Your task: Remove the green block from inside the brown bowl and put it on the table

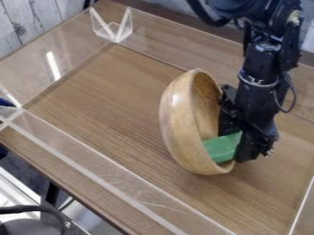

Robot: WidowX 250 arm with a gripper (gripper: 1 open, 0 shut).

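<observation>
The brown bowl [185, 117] is tipped steeply on its side near the middle right of the table, its opening turned to the right toward the arm. At the bowl's lower right rim lies the green block [221, 148], partly inside the bowl and partly hidden by the black gripper. My gripper [241, 145] reaches down at the bowl's mouth, against the block's right end. Its fingertips are dark and overlap the block and rim, so whether they are closed on it is not clear.
The wooden table [98, 92] is bare to the left of the bowl and in front of it. A clear plastic piece [113, 26] stands at the far left edge. Transparent edging [92, 165] runs along the near left side.
</observation>
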